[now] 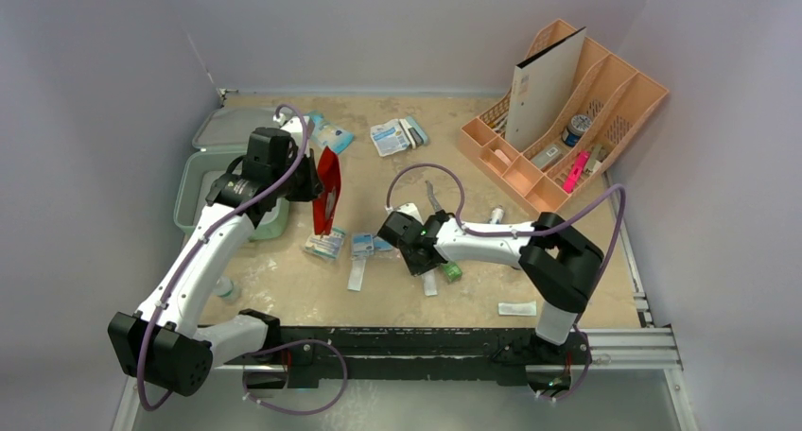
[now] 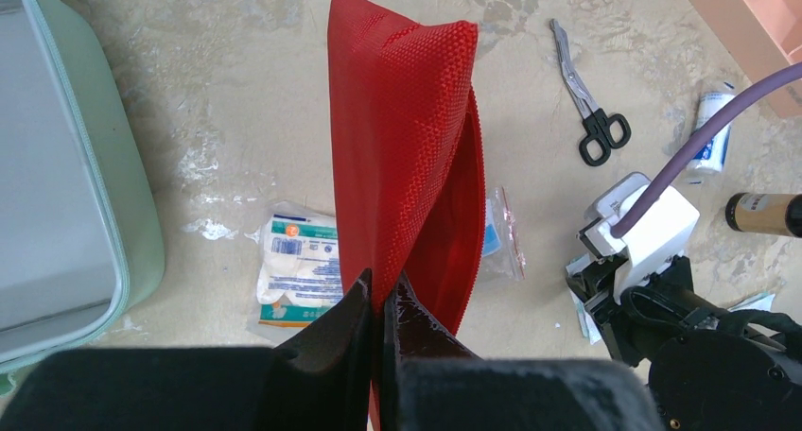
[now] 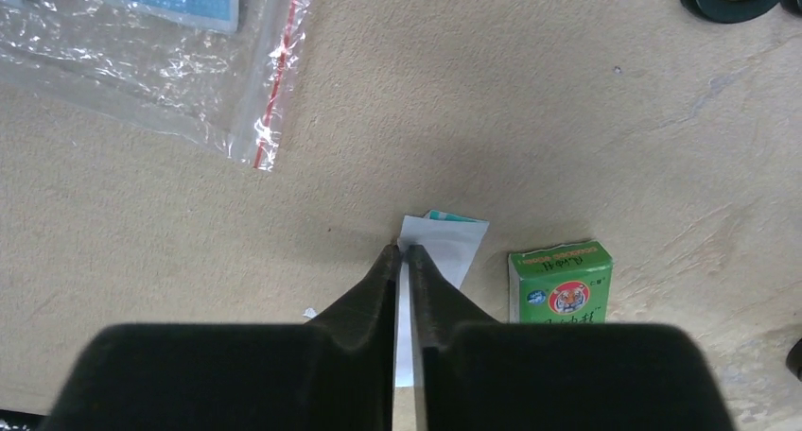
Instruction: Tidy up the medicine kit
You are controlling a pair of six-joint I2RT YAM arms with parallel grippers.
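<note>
A red fabric pouch (image 2: 402, 138) hangs upright from my left gripper, which is shut on its thin lower edge as seen in the left wrist view. From above, the pouch (image 1: 327, 190) is beside the green box (image 1: 188, 190). My right gripper is low at the table over a flat white packet (image 3: 449, 242). Only a narrow gap shows between its fingers, with white packet in it; whether they press on it is unclear. Right of the packet stands a small green box with a tiger label (image 3: 558, 284).
Zip bags of blue-white packs (image 1: 324, 243) lie centre-left. Scissors (image 2: 593, 105), a white-blue tube (image 2: 711, 133) and a brown bottle (image 2: 764, 214) are to the right. An orange compartment organizer (image 1: 567, 119) stands back right. Another white packet (image 1: 517, 309) is near the front edge.
</note>
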